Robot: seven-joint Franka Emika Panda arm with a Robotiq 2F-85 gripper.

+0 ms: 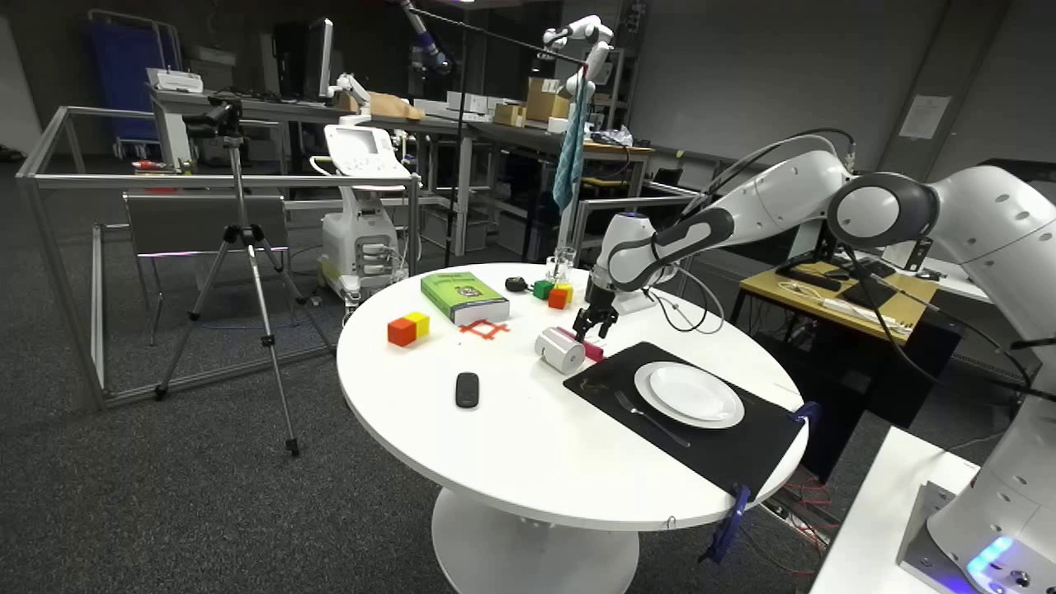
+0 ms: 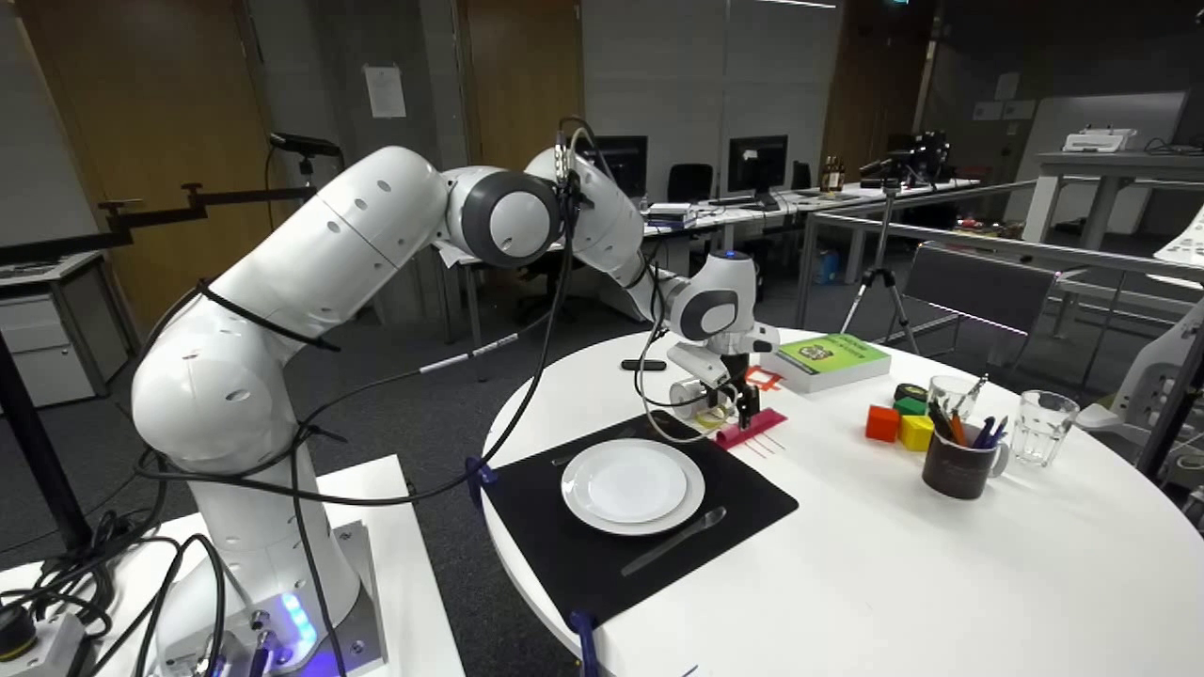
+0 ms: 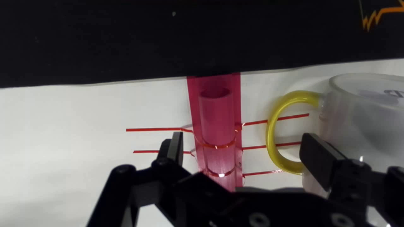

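Observation:
My gripper is open, pointing down low over the table, its fingers well apart. Between them in the wrist view lies a pink tube on a pink strip, crossed by thin red strands; neither finger visibly grips it. A whitish mug with a yellow handle lies on its side at the right. The right finger overlaps the handle and mug; whether it touches them I cannot tell. In exterior view 2 the gripper stands at the pink piece, partly hiding the mug behind it.
A black mat with plates and cutlery adjoins the pink piece. A green book, coloured blocks, a dark pen mug and glasses stand around. The table front in exterior view 1 is mostly clear.

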